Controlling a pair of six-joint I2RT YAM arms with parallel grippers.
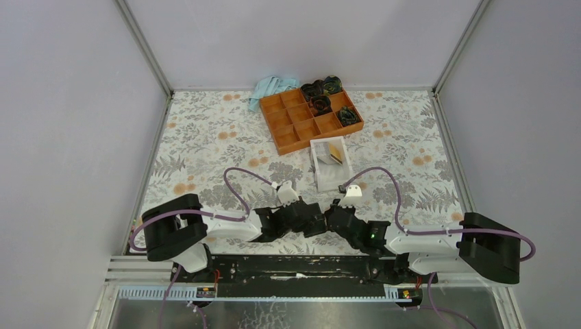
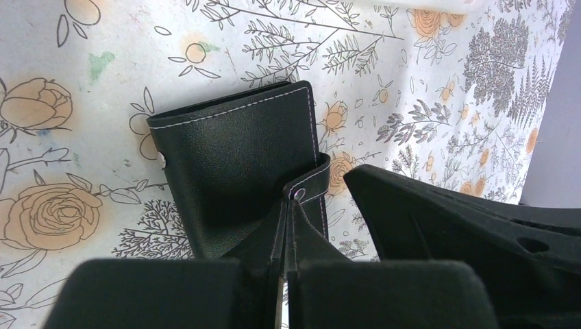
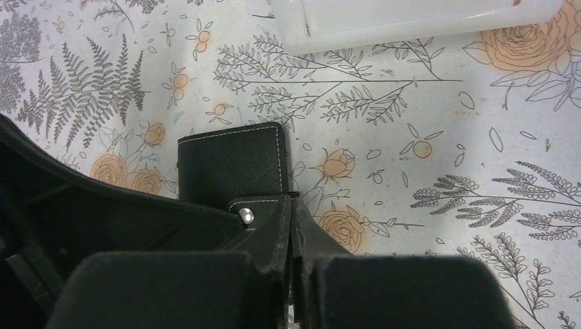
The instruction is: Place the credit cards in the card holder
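The black card holder (image 1: 314, 227) lies folded on the patterned table between my two arms. In the left wrist view its cover (image 2: 240, 147) shows white stitching, and a strap (image 2: 312, 181) with a metal snap is folded over its right edge. My left gripper is shut, its tips at the snap, with nothing visible between them. From the other side, my right gripper is also shut, tips at the strap's right end beside the holder's edge. Both grippers partly cover the holder's lower part. No cards can be made out inside it.
A white tray (image 1: 333, 179) stands just behind the holder, with flat pale and yellow items (image 1: 334, 153) in it. Farther back are an orange compartment box (image 1: 294, 146) with dark coiled things and a blue cloth (image 1: 273, 86). Both table sides are clear.
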